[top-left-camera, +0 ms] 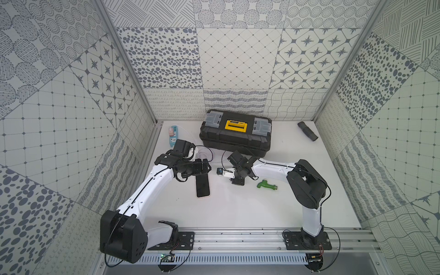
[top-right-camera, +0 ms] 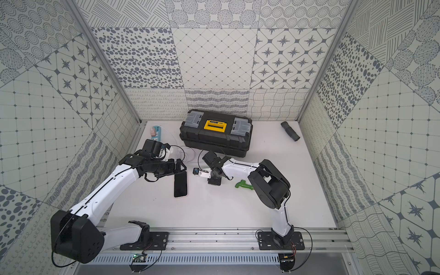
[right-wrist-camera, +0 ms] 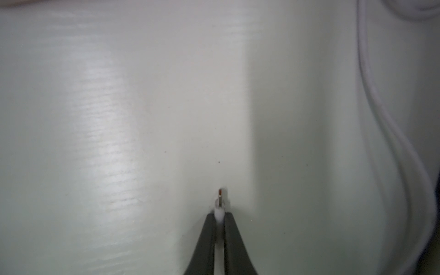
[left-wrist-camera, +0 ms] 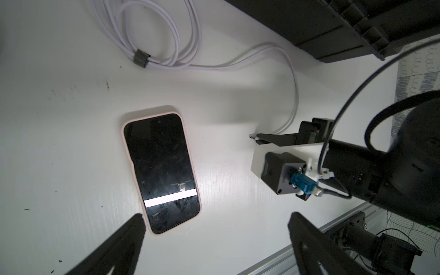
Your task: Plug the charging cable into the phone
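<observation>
A phone in a pink case lies screen up on the table, below my left gripper, which stands open and empty. The white charging cable runs from a coil with a dark tie to its plug. There, low over the table right of the phone, my right gripper is shut on the cable's plug, whose metal tip sticks out beyond the fingertips.
A large black toolbox stands at the back. A green object lies in front of the right arm, a blue object at the back left, a dark cylinder at the back right. The front of the table is mostly clear.
</observation>
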